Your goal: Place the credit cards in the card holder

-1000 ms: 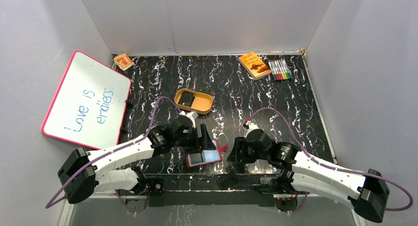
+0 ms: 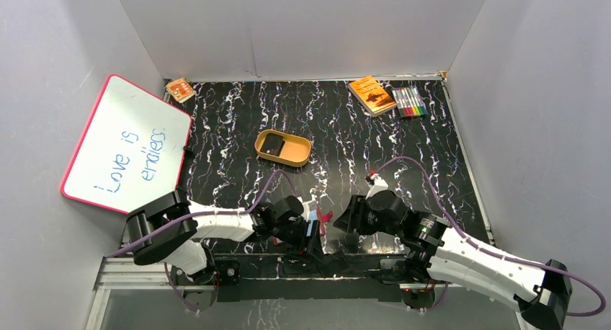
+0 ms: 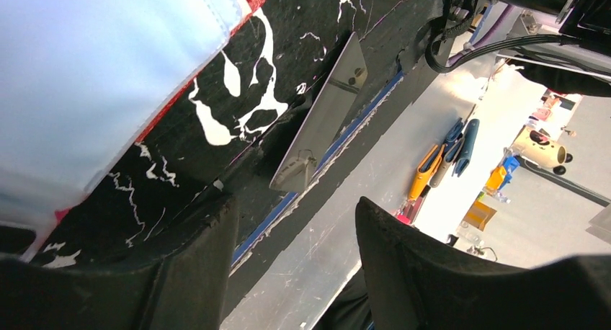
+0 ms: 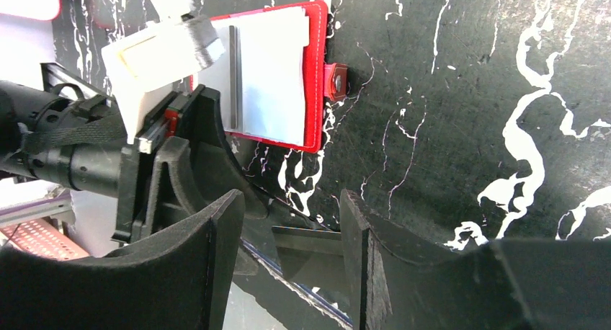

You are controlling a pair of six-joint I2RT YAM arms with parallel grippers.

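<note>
The card holder lies spread on the table, its pale sleeves framed by a red border with a snap strap. A dark card lies at the table's front edge, slightly overhanging it. In the right wrist view this card shows beyond the fingers. My left gripper is low at the front edge by the card, fingers parted and nothing between them. My right gripper hovers to the right of the holder, also parted and empty. The left arm covers much of the holder from above.
An orange tray with a black stack of cards stands farther back. Behind it are a book and several markers. A whiteboard leans at the left. The table's right half is mostly clear.
My left gripper has moved from above the holder toward the front edge and a little right, down to the card. My right arm shifted slightly.
</note>
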